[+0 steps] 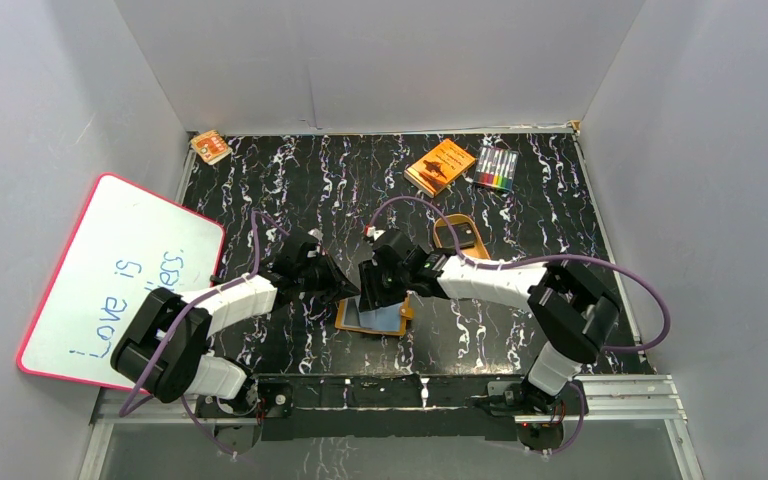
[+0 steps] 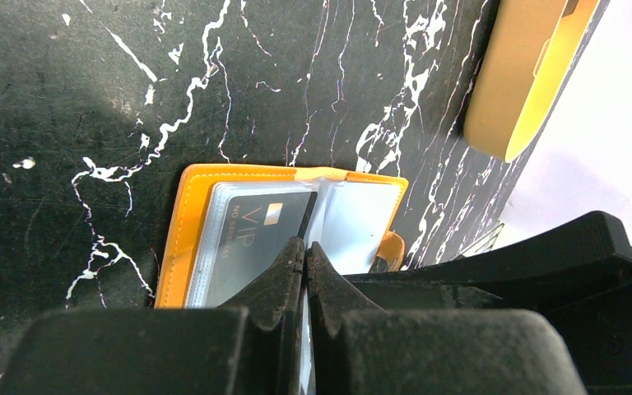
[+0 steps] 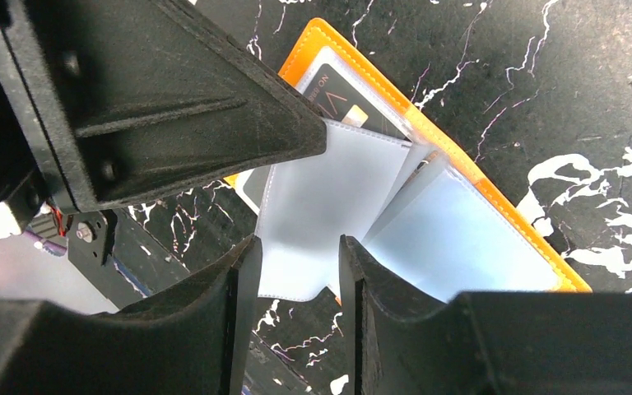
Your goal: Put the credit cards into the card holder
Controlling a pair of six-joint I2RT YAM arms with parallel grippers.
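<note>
The open card holder point(image 1: 371, 333), orange-edged with clear sleeves, lies on the table below both grippers. A grey VIP card point(image 2: 251, 234) sits in its left side. My left gripper is shut on a clear sleeve page point(image 2: 318, 216), which stands up from the spine. In the right wrist view the raised page point(image 3: 329, 206) hangs from the dark left fingers point(image 3: 296, 136). My right gripper stands open over the holder, with no card between its fingers. A flat pale sleeve point(image 3: 461, 239) shows on the holder's other side.
An orange tray point(image 1: 481, 252) with dark cards point(image 1: 457, 235) in it stands behind the right arm. Farther back are an orange book point(image 1: 442, 165) and a pen set point(image 1: 496, 168). A whiteboard point(image 1: 125, 285) leans at the left. Both arms nearly meet above the holder.
</note>
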